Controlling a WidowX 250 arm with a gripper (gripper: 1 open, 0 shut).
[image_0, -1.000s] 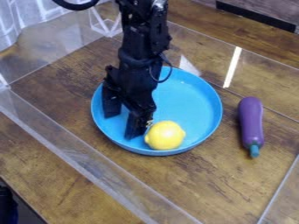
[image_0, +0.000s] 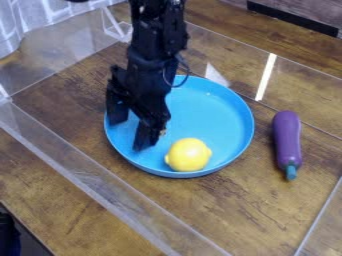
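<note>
The black robot arm (image_0: 152, 50) reaches down from the top into a blue bowl (image_0: 221, 110), its dark gripper (image_0: 139, 120) low over the left half of the bowl. The fingers are dark and overlap, so whether they are open or shut, or hold anything, is unclear. A yellow lemon-like object (image_0: 189, 154) lies in the front right of the bowl, right of and apart from the gripper.
A purple eggplant-like object (image_0: 287, 138) with a teal tip lies on the wooden table (image_0: 254, 215) right of the bowl. Clear walls or rails run along the left and right edges. The table's front middle is bare.
The gripper has shifted slightly within the bowl, and the yellow object appears very slightly displaced. The bowl and purple object look unmoved.
</note>
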